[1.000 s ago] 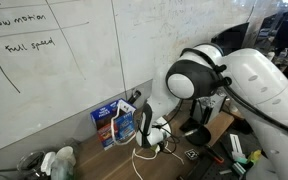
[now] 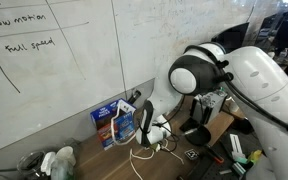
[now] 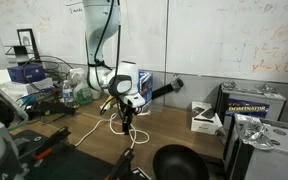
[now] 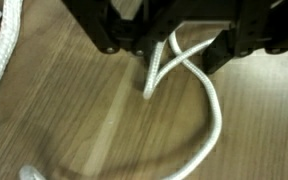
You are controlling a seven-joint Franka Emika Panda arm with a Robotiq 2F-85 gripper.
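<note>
A white rope [image 4: 212, 112] lies in loops on the brown wooden table, and one folded stretch of it rises between my gripper's fingers in the wrist view. My gripper is partly open, its dark fingers [image 4: 222, 50] standing on both sides of that stretch. Whether either finger touches the rope I cannot tell. In the second exterior view the rope [image 3: 112, 123] spreads over the table below and left of the gripper. The first exterior view shows the rope [image 2: 136, 158] beside the arm, with the fingertips too small to make out.
A black pan [image 3: 179, 160] stands at the table's front. A blue box [image 2: 112, 122] is against the whiteboard behind the arm. To the right are a white box [image 3: 205, 118] and a silver toolbox [image 3: 252, 105]. Bare table lies between the rope and the white box.
The rope lies in much the same place on the table.
</note>
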